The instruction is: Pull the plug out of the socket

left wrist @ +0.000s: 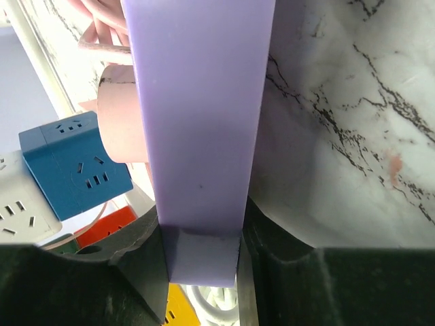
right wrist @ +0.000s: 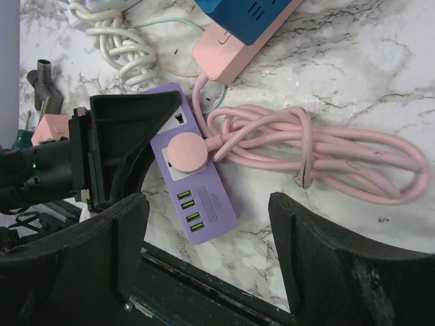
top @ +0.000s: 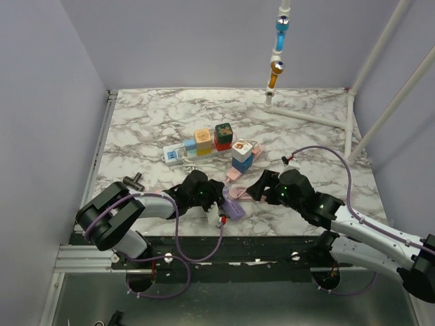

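A purple power strip (right wrist: 208, 214) with USB ports is held just above the table's front, a round pink plug (right wrist: 187, 151) seated in it and trailing a coiled pink cable (right wrist: 353, 156). My left gripper is shut on the purple strip, its dark fingers on either side of the strip's far end; the plug (left wrist: 119, 115) shows beside the strip in the left wrist view. My right gripper (top: 265, 183) stands open to the right of the strip, with the cable and strip between and beyond its fingers in the right wrist view, holding nothing.
A pink strip (right wrist: 228, 54) with stacked blue and white cubes (top: 241, 163) lies behind. Further back is a white strip (top: 173, 154) with coloured cubes. A grey tubular object (top: 132, 183) is at the left, white pipes stand at the back right. The back table (top: 156, 112) is clear.
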